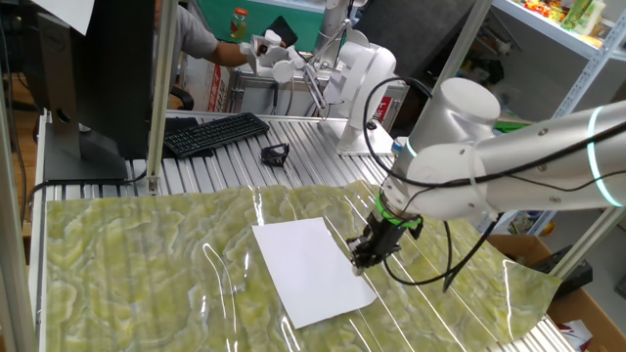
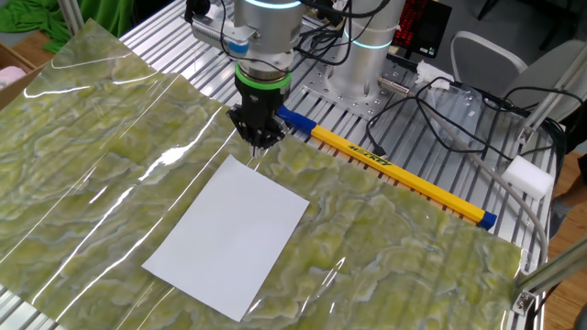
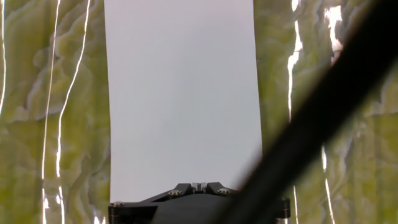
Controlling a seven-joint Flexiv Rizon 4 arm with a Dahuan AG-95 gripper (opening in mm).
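Note:
A blank white sheet of paper (image 1: 311, 272) lies flat on the green marbled cover. In exterior view 2 the same sheet (image 2: 227, 240) is fully visible, with my gripper (image 2: 256, 145) over the cover just beyond its upper corner. From the first exterior view, my gripper (image 1: 358, 266) appears near the paper's right edge, pointing down; its exact height cannot be told. At the bottom of the wrist view the black fingers (image 3: 180, 188) meet at the middle, shut, with nothing seen between them. The paper (image 3: 183, 93) fills the centre there.
A yellow level-like bar with blue ends (image 2: 404, 174) lies along the cover's edge by my base. A keyboard (image 1: 217, 134) and a small black object (image 1: 275, 154) sit on the slatted table. A dark cable crosses the wrist view. The cover left of the paper is clear.

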